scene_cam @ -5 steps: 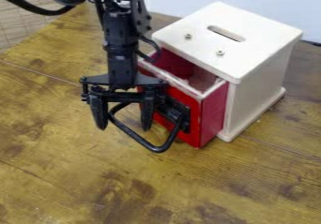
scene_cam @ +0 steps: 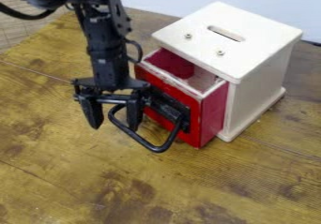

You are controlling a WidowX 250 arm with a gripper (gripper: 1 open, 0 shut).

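A white wooden box (scene_cam: pixel 261 78) with a slot and two bolts on top stands at the right, its red drawer (scene_cam: pixel 208 117) pulled part way out toward the lower left, showing a red interior. A looped black handle (scene_cam: pixel 154 144) sticks out from the drawer front. My black gripper (scene_cam: pixel 114 112) stands open just left of the drawer, its fingers over the upper left part of the handle loop, nothing visibly held between them.
The wooden table (scene_cam: pixel 75 176) is clear across the left and front. A white wall rises behind the box at the upper right, and some matting shows at the top left corner.
Compared with a second ago, my gripper has shifted slightly and the upper arm leans differently, further left. The box and drawer look unmoved.
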